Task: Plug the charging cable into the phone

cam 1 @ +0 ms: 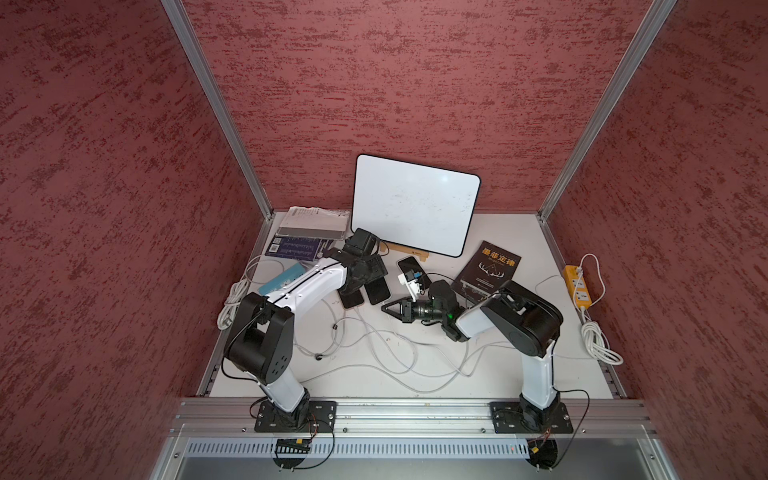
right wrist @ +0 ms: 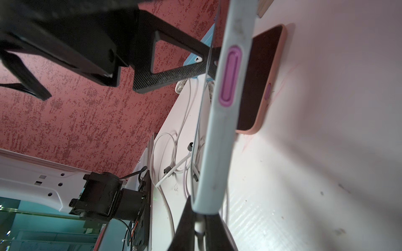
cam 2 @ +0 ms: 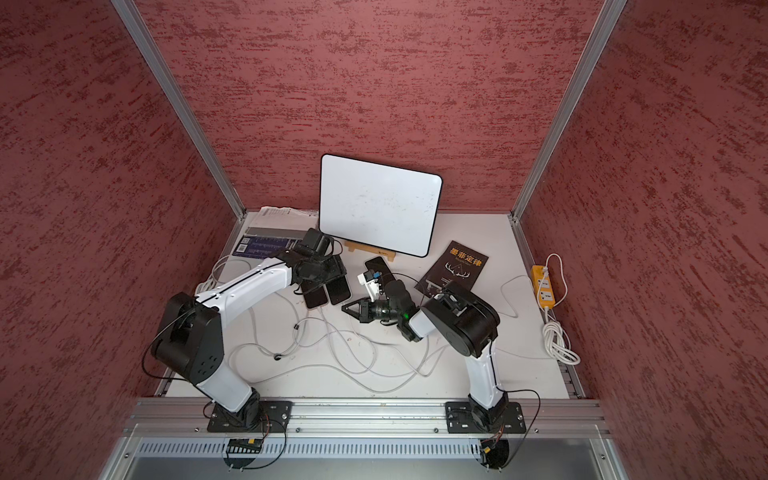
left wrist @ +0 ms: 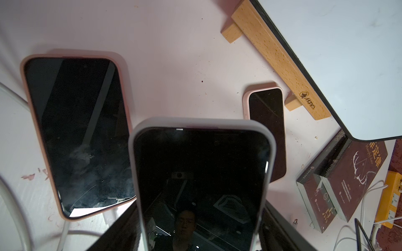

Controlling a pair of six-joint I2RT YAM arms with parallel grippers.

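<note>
My left gripper is shut on a phone [left wrist: 201, 175] in a pale grey-blue case, gripping both its long sides above the table. The right wrist view shows this phone edge-on, its purple side button facing the camera. At its bottom end, my right gripper is shut on the thin white connector of the charging cable [right wrist: 200, 228]. The connector lines up with the phone's bottom edge and appears to meet it; how deep it sits cannot be told. From above, both grippers face each other near the table's middle.
A pink-cased phone [left wrist: 79, 133] and a smaller phone [left wrist: 268, 121] lie flat nearby. Behind stands a whiteboard [cam 1: 416, 204] on a wooden base. Books [cam 1: 486, 270] lie to the right, beyond them a yellow power strip [cam 1: 577, 286]. Loose white cables [cam 1: 424, 390] cross the front.
</note>
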